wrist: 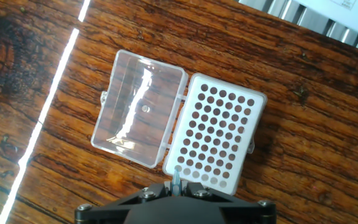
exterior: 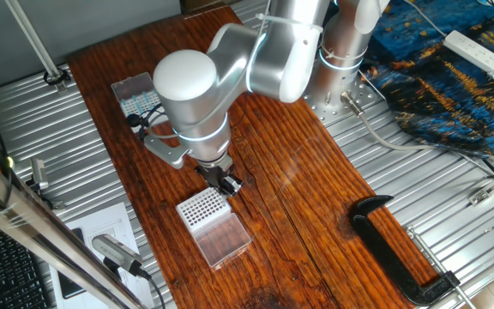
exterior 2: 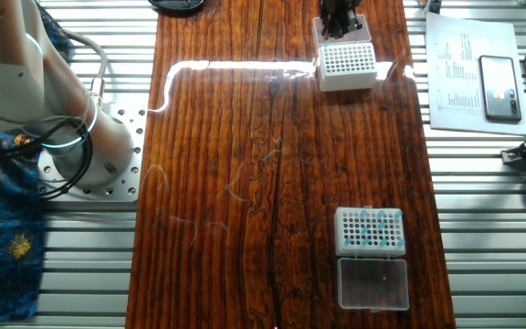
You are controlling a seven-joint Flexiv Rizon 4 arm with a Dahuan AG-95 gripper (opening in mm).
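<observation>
A white rack (wrist: 213, 127) with rows of round holes, its holes looking empty, lies with its clear hinged lid (wrist: 140, 109) folded open beside it. At the bottom of the wrist view, my gripper is shut on a small pale-blue tube (wrist: 176, 180), whose tip overlaps the rack's near corner in that view. Whether the tube touches the rack cannot be told. From the side, the gripper (exterior: 231, 184) hangs close to the rack (exterior: 202, 209) at its corner by the lid. A second rack (exterior 2: 370, 230) holds several blue pieces, its clear lid (exterior 2: 373, 283) open.
A black clamp (exterior: 393, 249) lies on the table's edge. Paper with a phone (exterior 2: 499, 89) lies off the table beside the empty-looking rack. Bare wood (exterior 2: 245, 183) fills the middle of the table.
</observation>
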